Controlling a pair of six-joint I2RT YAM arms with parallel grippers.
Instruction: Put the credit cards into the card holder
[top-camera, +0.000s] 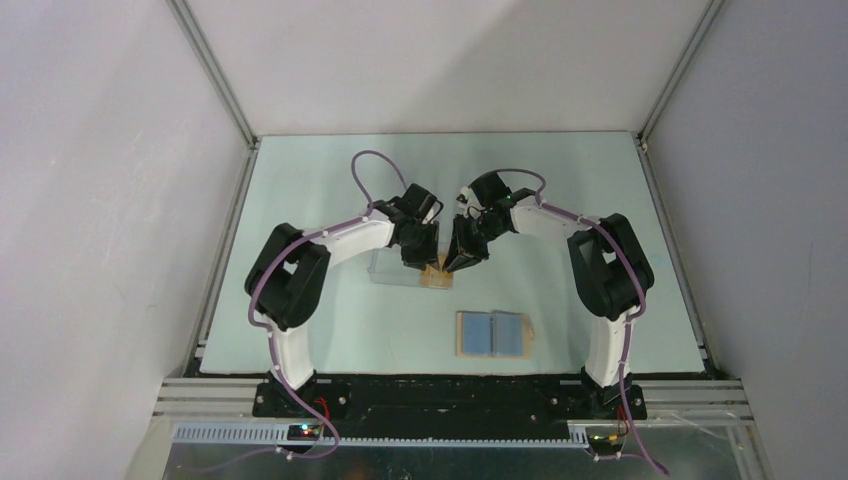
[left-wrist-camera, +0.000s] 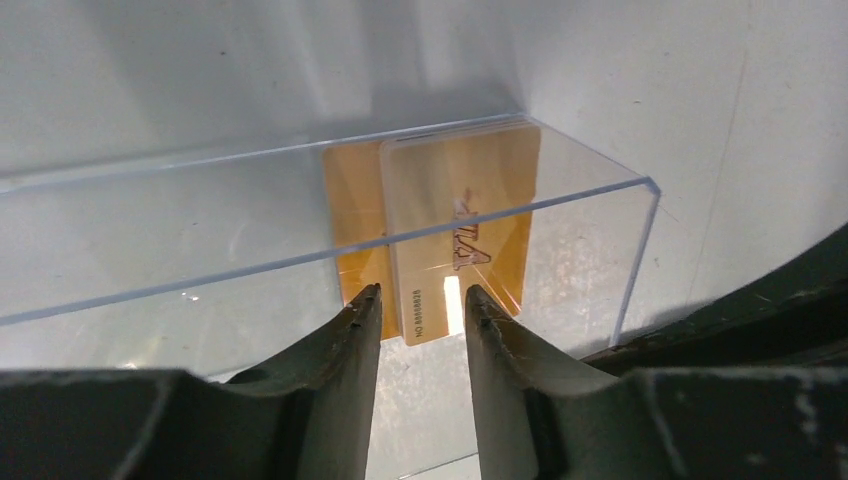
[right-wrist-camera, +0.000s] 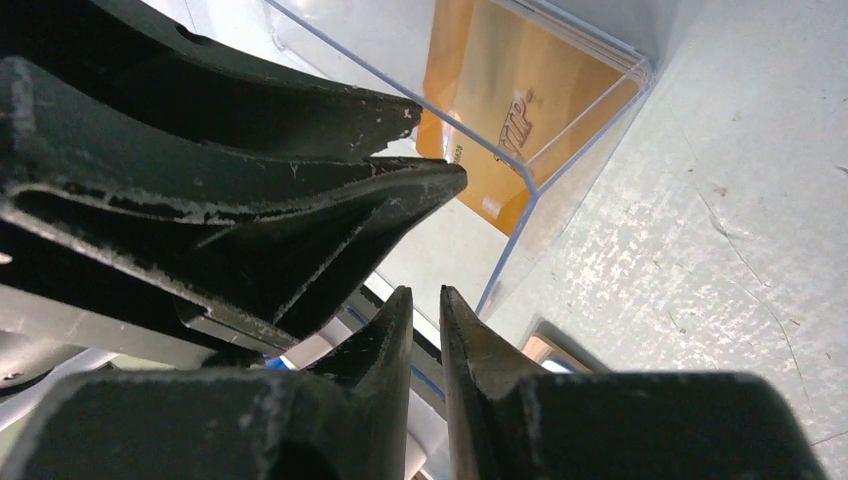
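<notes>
The clear acrylic card holder (top-camera: 390, 276) lies mid-table, gold cards (left-wrist-camera: 500, 260) standing inside toward its right end; one sits offset from another. My left gripper hovers at the holder's front beside these cards, its fingers open with nothing visible held. My right gripper is at the holder's right end, its fingers close together; whether anything is between them cannot be seen. In the right wrist view the black left gripper reaches across the upper left, partly in front of the cards.
A tan-edged pair of blue card stacks (top-camera: 477, 334) lies at the front right of the table. The table's back and front left are clear. The two grippers are very close to each other.
</notes>
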